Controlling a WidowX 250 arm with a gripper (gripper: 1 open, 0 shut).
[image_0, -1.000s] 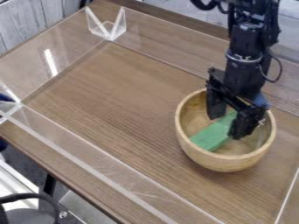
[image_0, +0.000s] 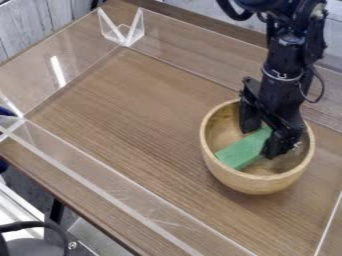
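A black robot arm reaches down from the top right into a tan bowl (image_0: 257, 176) on the right of the wooden table. Its gripper (image_0: 265, 138) is inside the bowl, open, above a flat green object (image_0: 238, 152) that lies on the bowl's floor. The fingertips partly cover the green object; whether they touch it cannot be told.
The wooden table (image_0: 120, 120) is mostly bare across its middle and left. A clear V-shaped plastic piece (image_0: 123, 30) sits at the back left. Black cables and parts (image_0: 27, 240) lie off the table's lower left edge.
The gripper has shifted slightly and turned within the bowl. The bowl and the green object have stayed in about the same place.
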